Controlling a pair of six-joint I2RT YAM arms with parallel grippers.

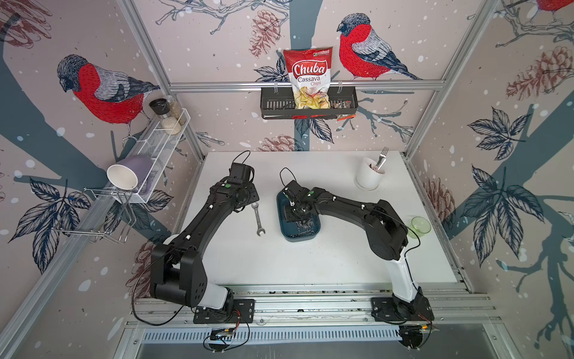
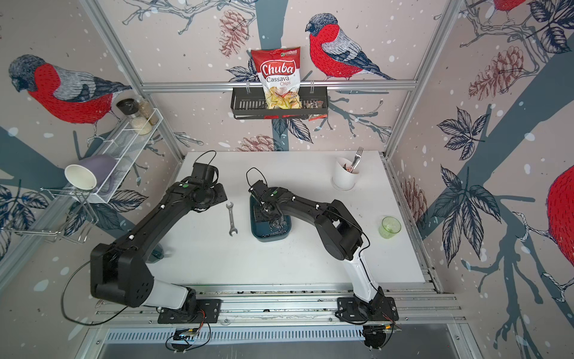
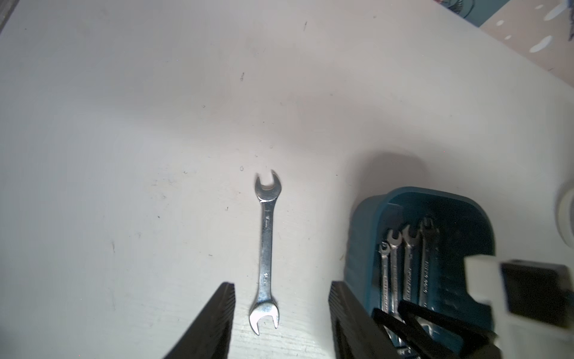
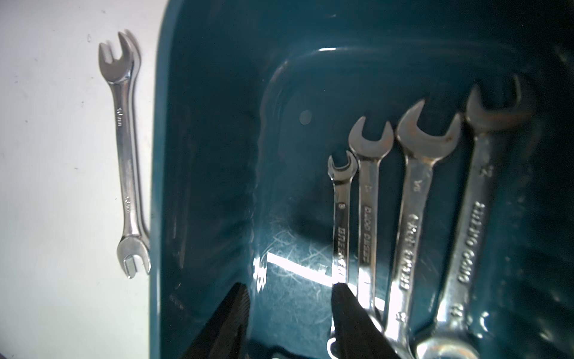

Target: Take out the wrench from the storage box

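A single wrench (image 3: 266,239) lies on the white table, left of the dark teal storage box (image 1: 299,236). Several more wrenches (image 4: 412,239) lie side by side inside the box. My left gripper is open, raised above the table near the loose wrench, with nothing between its fingers. My right gripper hangs low over the box, its fingers apart above the box floor, left of the row of wrenches, with nothing visible between them.
A white utensil holder (image 2: 345,176) stands at back right and a green glass (image 2: 389,226) at right. A wire rack with a mug (image 2: 83,173) hangs on the left wall. The back of the table is mostly clear.
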